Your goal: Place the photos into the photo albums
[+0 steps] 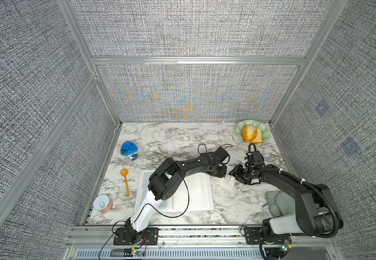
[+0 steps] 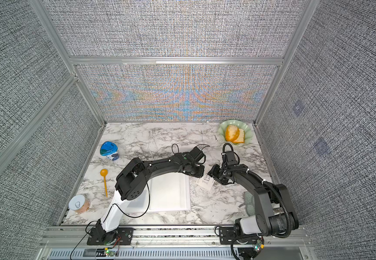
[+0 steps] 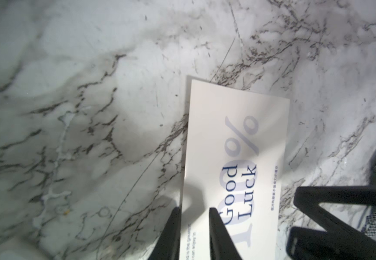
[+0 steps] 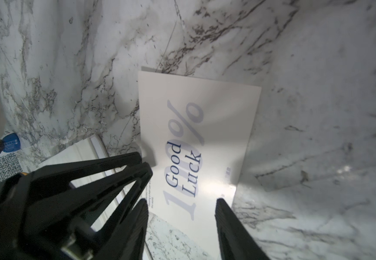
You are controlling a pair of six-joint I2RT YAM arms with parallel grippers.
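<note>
A white card photo printed "100% Good Luck" is over the marble table between my two grippers. My left gripper is shut on its left edge; in the right wrist view the left fingers meet at that edge. Facing it from the right, my right gripper is part open, its fingertips apart. From the left wrist view, the right fingers lie close to the card's right edge. The white album lies open on the table, partly covered by my left arm.
A green bowl with bread stands at the back right. On the left are a blue-lidded cup, an orange spoon and a can. Grey-green cloth lies by the right arm. The back middle is clear.
</note>
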